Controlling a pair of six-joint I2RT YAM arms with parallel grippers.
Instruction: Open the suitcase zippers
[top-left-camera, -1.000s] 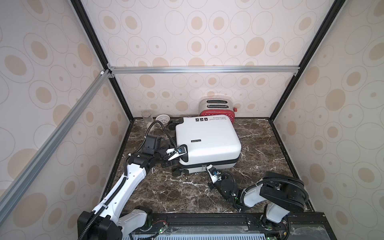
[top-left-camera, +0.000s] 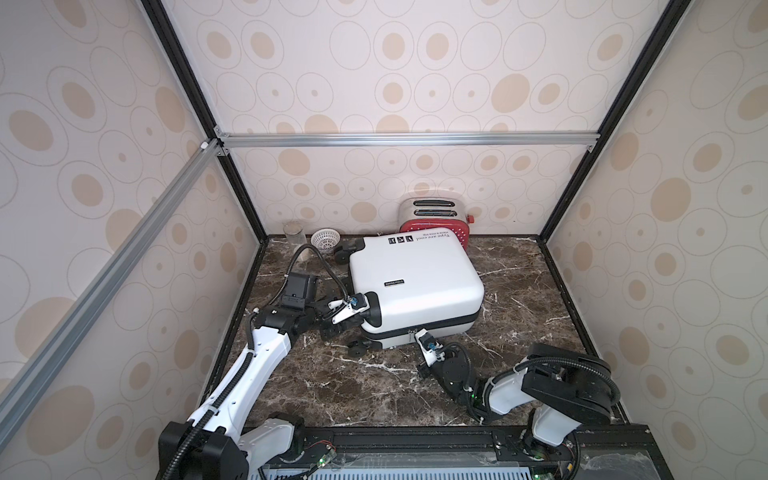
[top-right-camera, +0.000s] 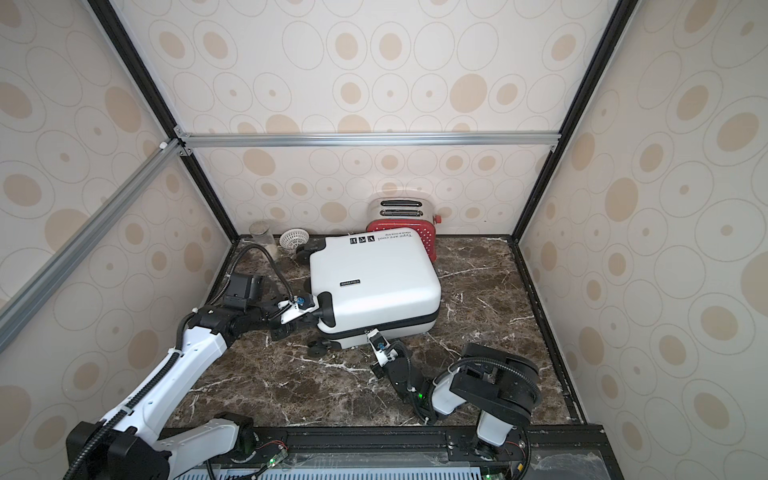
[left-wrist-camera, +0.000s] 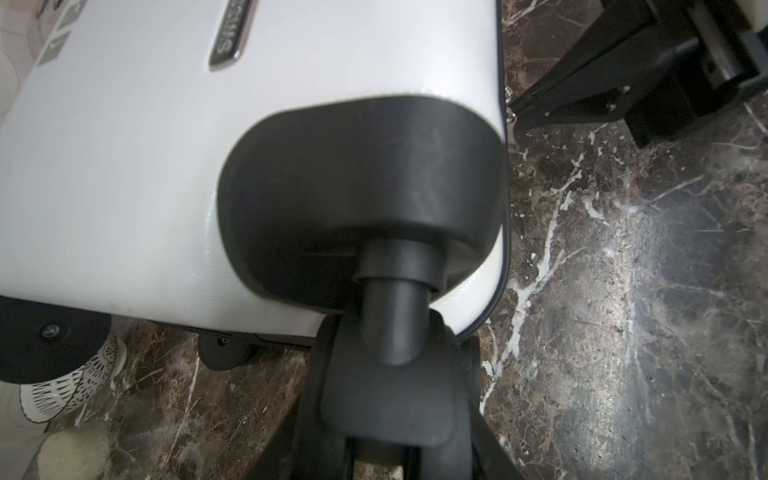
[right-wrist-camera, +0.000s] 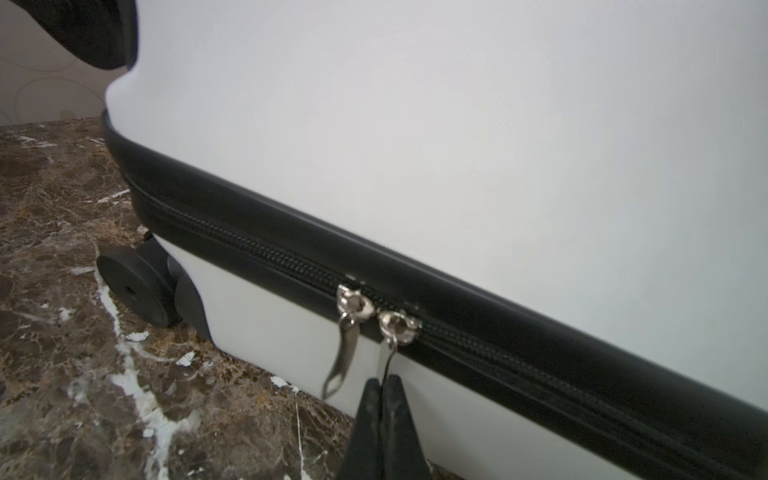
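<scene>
The white suitcase (top-left-camera: 416, 280) lies flat, and a black zipper band (right-wrist-camera: 264, 256) runs around its side. Two silver sliders sit side by side on that band, apparently with zipped teeth to their left. The left zipper pull (right-wrist-camera: 342, 360) hangs free. On the other slider, the right zipper pull (right-wrist-camera: 387, 356) runs down into the fingertips of my right gripper, which is shut on its lower end. At the near left corner, my left gripper is shut on the black caster (left-wrist-camera: 392, 392) below its corner mount (left-wrist-camera: 360, 192).
Behind the suitcase stands a red toaster (top-left-camera: 436, 220). A white basket (top-left-camera: 325, 239) and a clear jar (top-left-camera: 294, 233) are at the back left. Marble tabletop (top-left-camera: 532, 296) is clear to the right and in front.
The suitcase has turned slightly, its near edge shifting a little toward the front and right. Both grippers have shifted slightly with it and remain shut.
</scene>
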